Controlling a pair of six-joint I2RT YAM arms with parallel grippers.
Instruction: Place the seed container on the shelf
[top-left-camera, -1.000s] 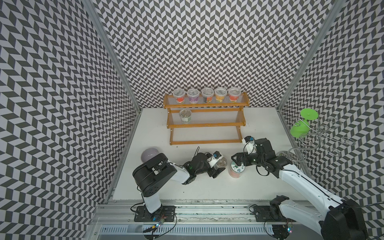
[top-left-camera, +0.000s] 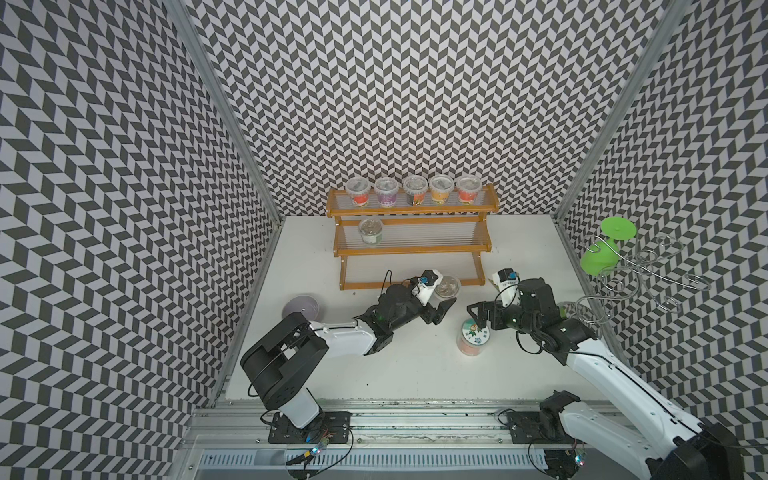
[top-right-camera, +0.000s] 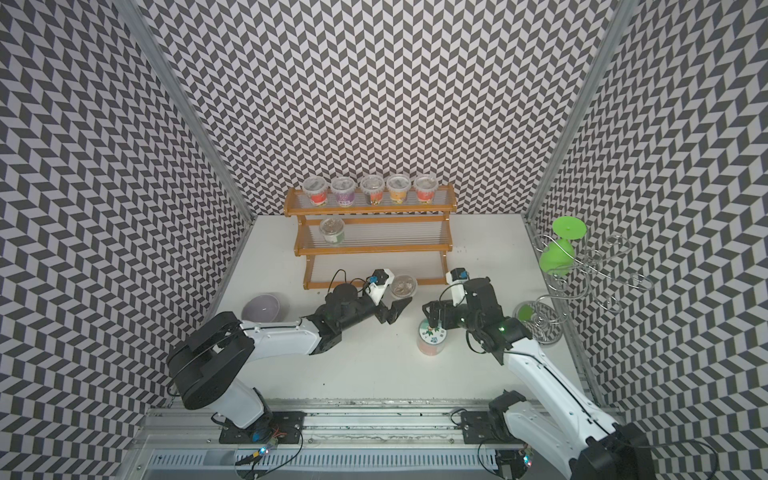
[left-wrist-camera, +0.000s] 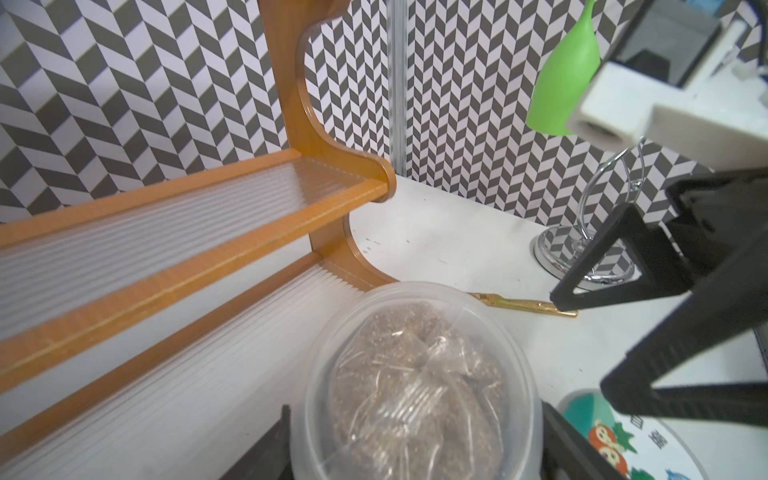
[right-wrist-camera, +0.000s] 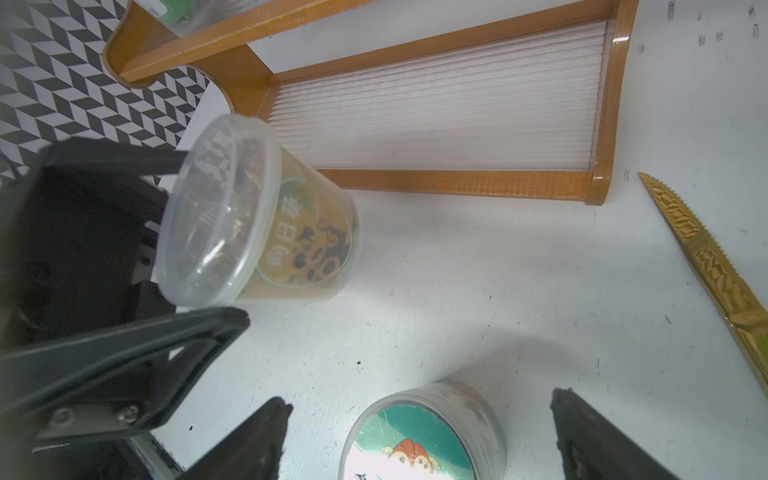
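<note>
A clear lidded seed container (left-wrist-camera: 412, 376) with a sunflower label (right-wrist-camera: 308, 244) is held by my left gripper (top-left-camera: 432, 300), raised just in front of the wooden shelf (top-left-camera: 412, 249). In the left wrist view it sits between the fingertips. My right gripper is open, just above a second container with a printed lid (right-wrist-camera: 408, 436), with nothing gripped. The shelf's top tier holds several containers; one more (top-right-camera: 332, 230) stands at the left of the middle tier, leaving the rest of that tier clear.
A gold knife (right-wrist-camera: 704, 264) lies right of the shelf's lower right end. A metal rack with green items (top-left-camera: 608, 256) stands at the right. A purple bowl (top-right-camera: 260, 308) is at the left. The bottom tier is empty.
My left gripper has risen toward the shelf with the container in it. My right gripper has shifted only slightly.
</note>
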